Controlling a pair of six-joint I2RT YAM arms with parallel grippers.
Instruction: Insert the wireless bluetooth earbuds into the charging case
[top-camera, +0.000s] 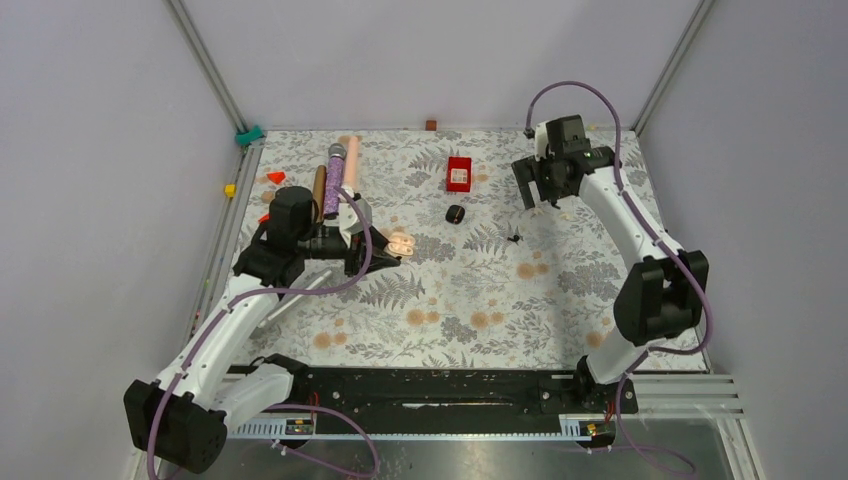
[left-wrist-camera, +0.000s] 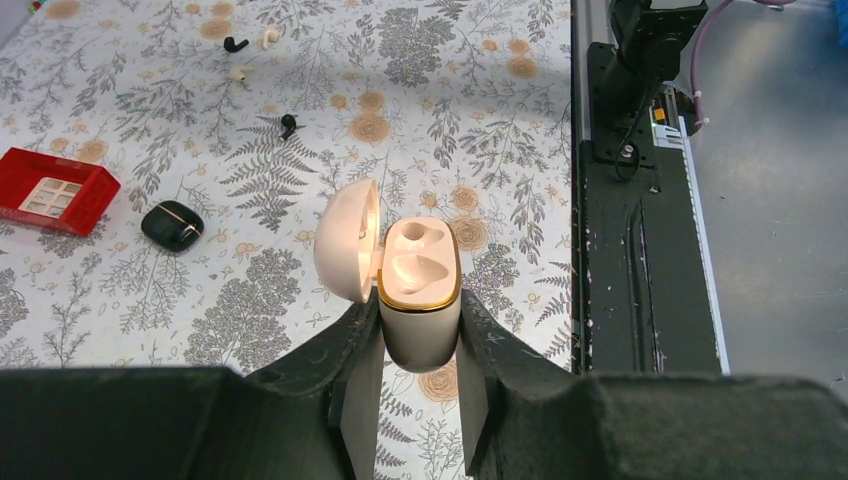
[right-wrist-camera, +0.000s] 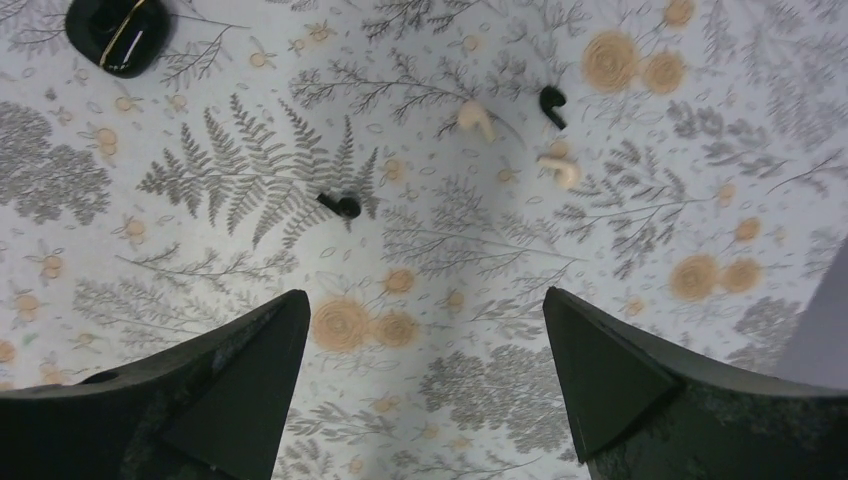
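Note:
My left gripper is shut on an open cream charging case (left-wrist-camera: 419, 262), lid to one side, both wells visibly empty. My right gripper hangs open above the cloth at the back right. Beneath it in the right wrist view lie two cream earbuds, one (right-wrist-camera: 476, 118) left of the other (right-wrist-camera: 563, 172), and two black earbuds, one (right-wrist-camera: 552, 103) near the cream pair and another (right-wrist-camera: 346, 206) lower left. A black case (right-wrist-camera: 119, 34) lies closed on the cloth, also seen in the top view.
A red box (top-camera: 459, 173) stands at the back centre. Rollers and a purple cylinder (top-camera: 334, 185) lie at the left beside my left arm. The front middle of the cloth (top-camera: 470, 300) is clear.

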